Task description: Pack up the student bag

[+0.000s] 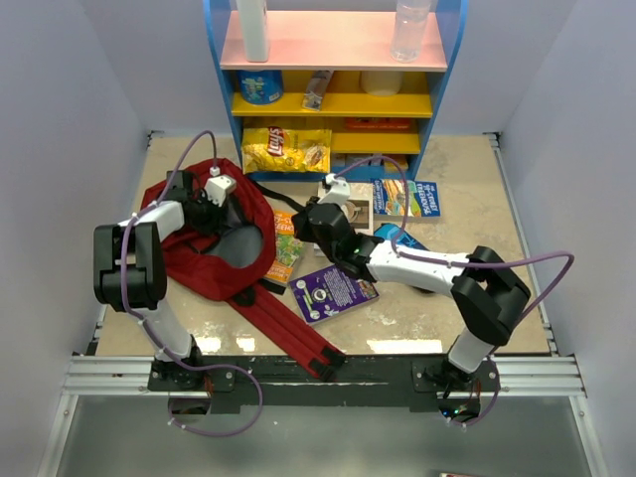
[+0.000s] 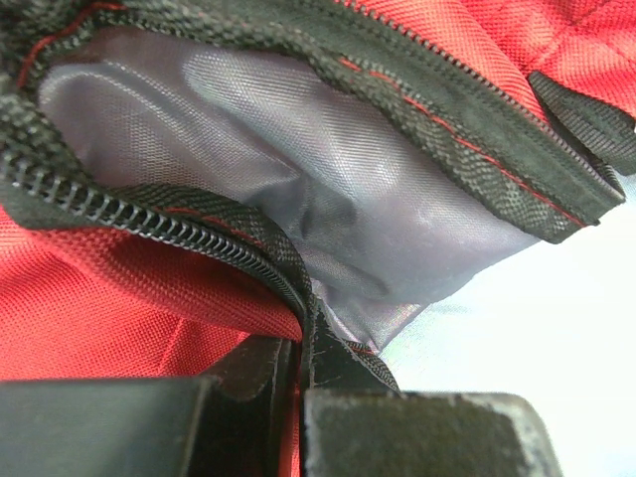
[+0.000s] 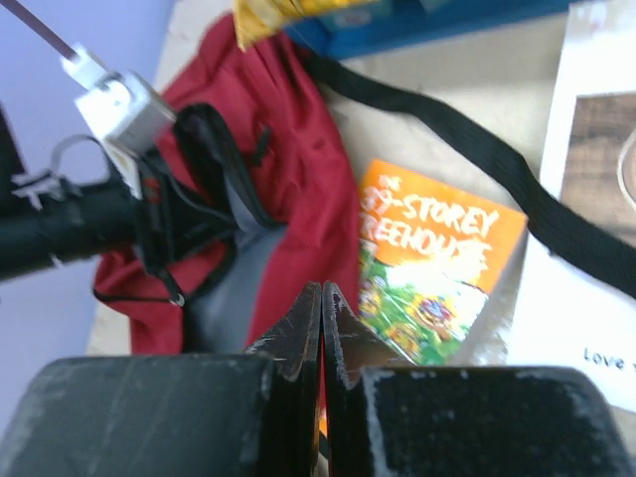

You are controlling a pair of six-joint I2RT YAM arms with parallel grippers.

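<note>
The red bag [image 1: 189, 260] lies at the left of the table with its mouth open and grey lining showing. My left gripper is shut on the bag's zippered edge [image 2: 238, 234]. To the right of the bag, above the books, hovers my right gripper, shut with nothing between its fingers. An orange and green treehouse book [image 3: 432, 253] lies against the bag's right side. Nearby are a purple book [image 1: 333, 293], a white-bordered book [image 1: 360, 214] partly behind the right arm, and blue books [image 1: 422, 199] farther right.
A blue shelf with yellow boards [image 1: 397, 104] stands at the back, holding a yellow chip bag [image 1: 286, 150], a blue can [image 1: 260, 87] and bottles. Red bag straps [image 1: 288, 328] reach toward the front edge. Table space at the far right is clear.
</note>
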